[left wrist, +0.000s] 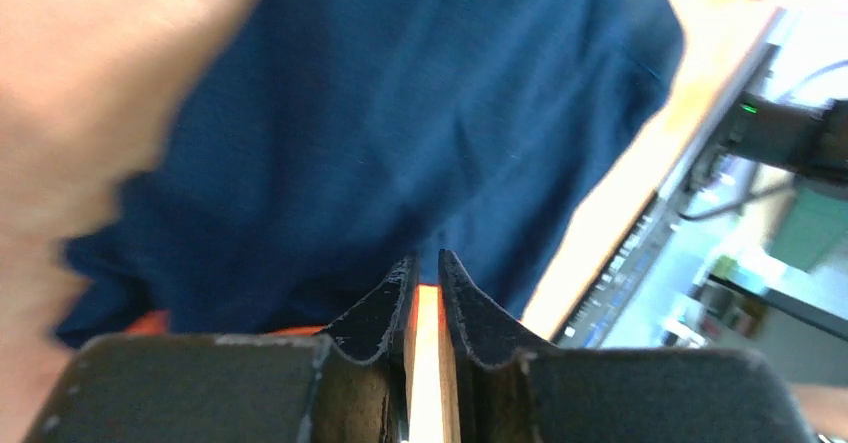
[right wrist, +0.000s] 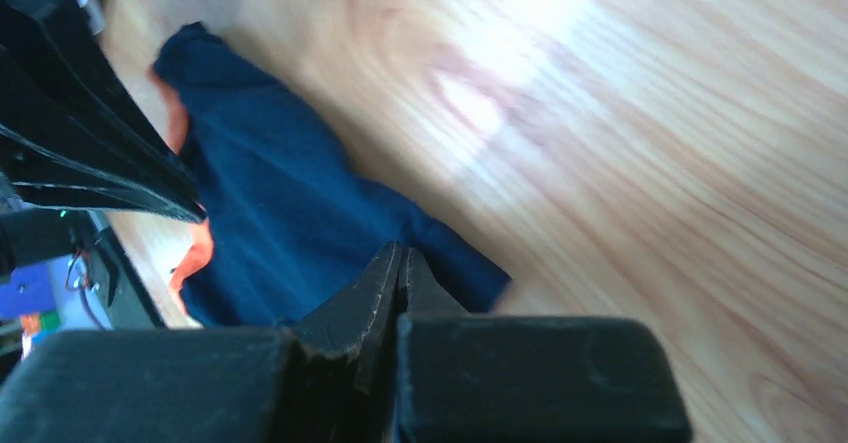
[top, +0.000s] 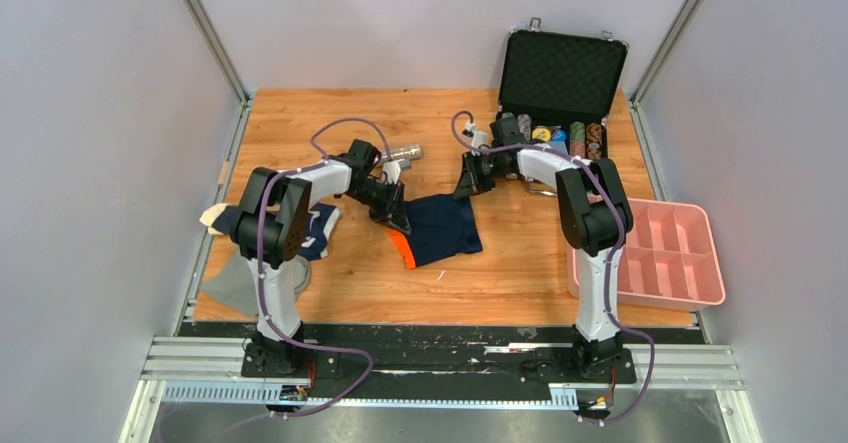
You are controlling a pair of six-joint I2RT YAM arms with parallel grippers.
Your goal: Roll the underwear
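Note:
Navy underwear [top: 443,233] with an orange waistband [top: 401,247] lies on the wooden table. At its left end, over the waistband, is my left gripper [top: 400,225], its fingertips slightly apart in the left wrist view, the orange edge showing behind them. My right gripper [top: 462,191] is at the far right corner of the underwear, shut, with the fabric just beneath its tips in the right wrist view; whether any cloth is pinched cannot be told.
An open case of chips [top: 577,148] stands at the back right, a pink divided bin [top: 693,293] at the right. Folded clothes and grey cloth [top: 235,285] lie at the left. The front middle of the table [top: 500,293] is clear.

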